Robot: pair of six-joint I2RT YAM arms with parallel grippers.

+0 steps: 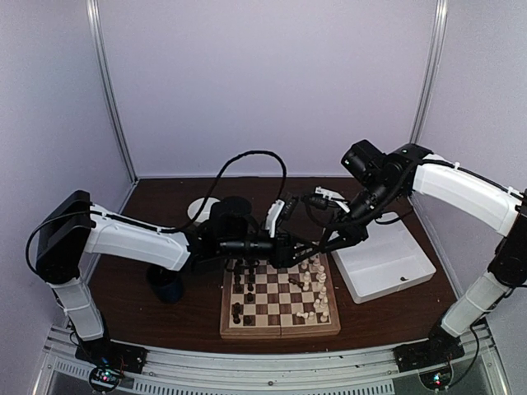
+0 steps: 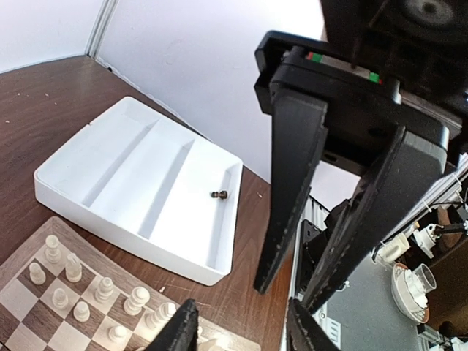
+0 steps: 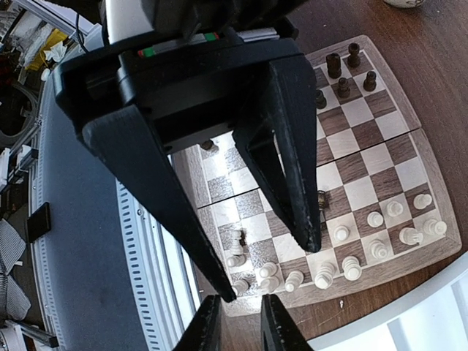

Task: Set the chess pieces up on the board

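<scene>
The chessboard (image 1: 268, 309) lies below both grippers, black pieces on its left and white pieces on its right. A dark piece (image 3: 322, 199) lies among the central squares, close to the white pieces. Near the front, a white piece (image 3: 237, 238) lies toppled. My left gripper stands open over the board with nothing between its fingers. Facing it, my right gripper has its fingers closer together, with a narrow gap and no piece visible between them. In the top view the fingertips of both overlap.
A white tray (image 1: 383, 284) to the right of the board contains one small dark piece (image 2: 219, 194). Left of the board is a dark cup (image 1: 165, 284); a white round dish (image 1: 200, 208) sits behind the left arm. Both arms cover the board's far edge.
</scene>
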